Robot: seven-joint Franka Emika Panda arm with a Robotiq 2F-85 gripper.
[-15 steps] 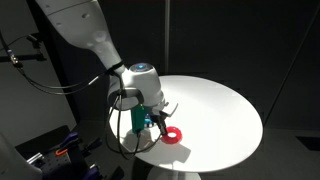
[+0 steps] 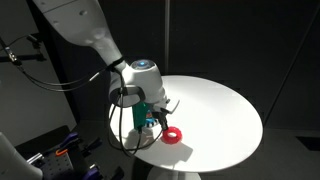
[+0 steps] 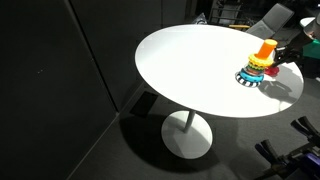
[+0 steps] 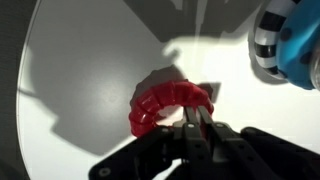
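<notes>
A red ring lies flat on the white round table, also visible as a red ring near the table's front in the first exterior view. My gripper is shut, and nothing shows held between its fingers. In the wrist view its tips overlap the ring's right-hand side; whether they touch it I cannot tell. A stack of coloured rings, yellow and orange above a black-and-white base, stands beside the red ring. Part of that stack appears at the wrist view's upper right; the arm largely hides it in the first exterior view.
Most of the white table is bare, with wide free room away from the stack. Its curved edge runs close to the red ring. Dark floor lies beyond.
The arm has shifted only slightly around the same spot above the table. The red ring stays where it was.
</notes>
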